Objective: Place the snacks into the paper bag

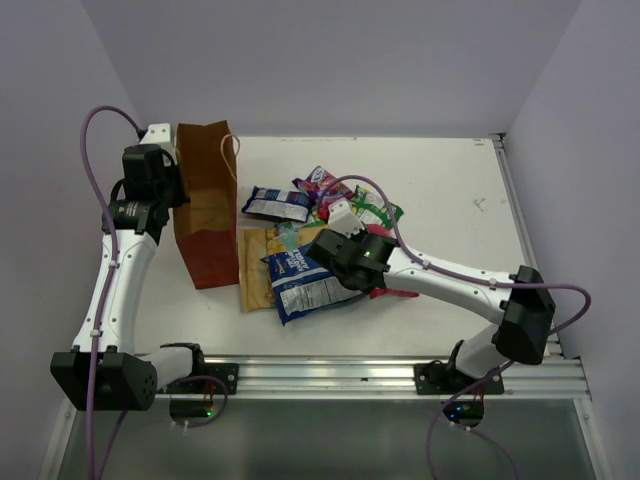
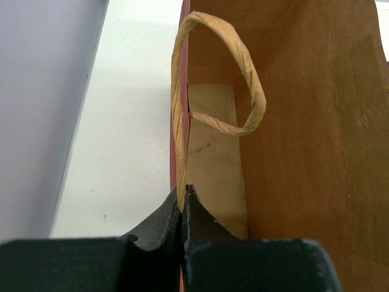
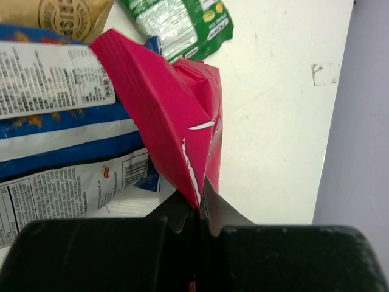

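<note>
In the right wrist view the red snack bag (image 3: 164,103) is pinched by its edge, my right gripper shut on it. The brown paper bag (image 1: 212,245) stands upright with its mouth open at the left of the table. My left gripper is shut on the paper bag's handle and rim (image 2: 177,146). Lying on the table are a large blue snack bag (image 1: 305,285), a small blue pack (image 1: 277,204), a purple pack (image 1: 318,184) and a green pack (image 3: 182,24). A tan pack (image 1: 256,285) lies partly under the large blue one.
Bare white table (image 1: 440,190) spreads out at the back and right. A metal rail (image 1: 320,367) runs along the front edge. Grey walls (image 1: 585,180) close in the sides. The packs overlap in the middle.
</note>
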